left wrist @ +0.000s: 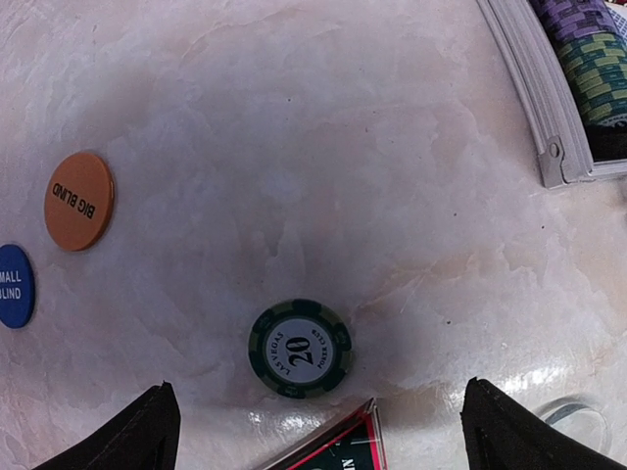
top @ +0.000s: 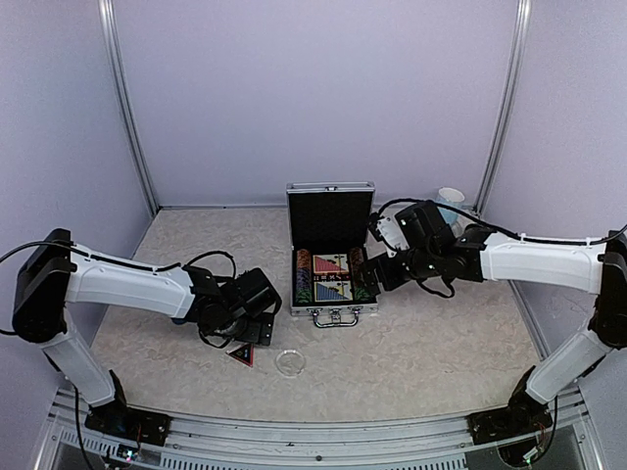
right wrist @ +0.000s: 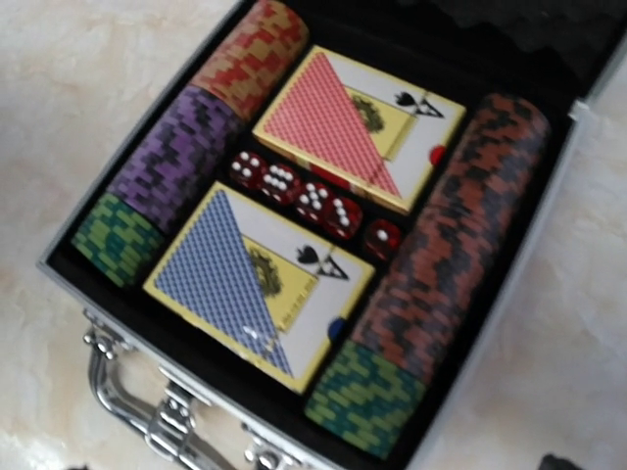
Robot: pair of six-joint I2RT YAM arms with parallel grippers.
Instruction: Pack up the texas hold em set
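The silver case point(top: 333, 311) stands with its lid up, holding chip rows, two card decks and dice. In the right wrist view, the red deck point(right wrist: 333, 122) and blue deck point(right wrist: 255, 284) lie with several red dice point(right wrist: 279, 182) between them. Over the case's right side, my right gripper point(top: 376, 274) hangs open and empty. My left gripper is open above the table, its fingers to either side of a green 20 chip point(left wrist: 300, 349) lying flat. Left of that chip are an orange BIG BLIND disc point(left wrist: 78, 201) and a blue SMALL BLIND disc point(left wrist: 15, 286).
A black triangular marker with a red border point(top: 242, 353) and a clear round disc point(top: 290, 363) lie in front of the left gripper. A white and light blue cup stands at the back right, partly behind the right arm. The front right table is clear.
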